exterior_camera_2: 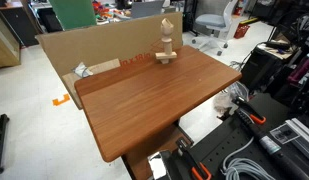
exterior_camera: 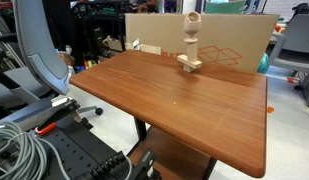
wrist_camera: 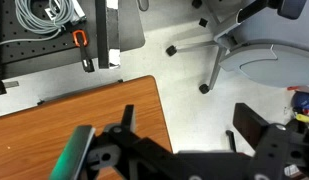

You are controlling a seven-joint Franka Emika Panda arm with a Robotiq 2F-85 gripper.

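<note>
In the wrist view my gripper shows at the bottom edge, its two dark fingers wide apart and nothing between them. It is open above the corner of the wooden table (wrist_camera: pixel 104 115). On that table stands a light wooden mount (exterior_camera: pixel 191 42) with a round, ring-like top and a stepped base, near the back edge. The same wooden mount (exterior_camera_2: pixel 167 40) appears upright in the second exterior view, well apart from my gripper. Neither exterior view shows the gripper clearly.
A cardboard panel (exterior_camera_2: pixel 104 50) stands behind the table. Most of the tabletop (exterior_camera_2: pixel 144 95) is bare. An office chair (wrist_camera: pixel 269 65) is beside the table, and a coiled cable (wrist_camera: pixel 49 14) lies on the dark robot base (wrist_camera: pixel 54 45).
</note>
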